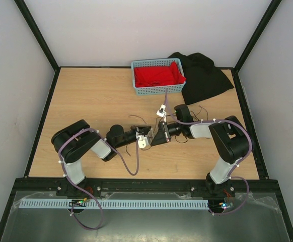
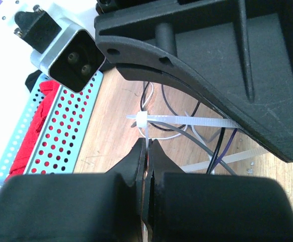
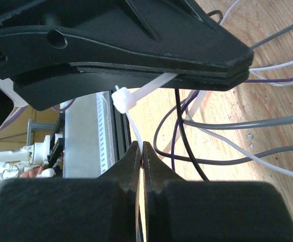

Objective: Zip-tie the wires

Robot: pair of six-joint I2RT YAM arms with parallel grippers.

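Note:
In the left wrist view the white zip tie [image 2: 142,119] shows its square head close above my left gripper. That gripper is shut, with a thin white strip of the tie running between its tips. My right gripper is likewise shut on a thin white part of the tie, just below the head [image 3: 124,100] in the right wrist view. Grey, black, purple and white wires [image 3: 267,122] run beside and behind the grippers. More pale strap [image 2: 237,158] crosses behind the wires. Fingers hide part of the loop, so I cannot tell how tightly it surrounds them.
A light blue basket [image 1: 159,91] with red cloth [image 1: 159,75] stands at the back. Black cloth [image 1: 199,80] lies right of it. Both arms nearly meet mid-table, their grippers close together. The table's left side [image 1: 81,96] is clear.

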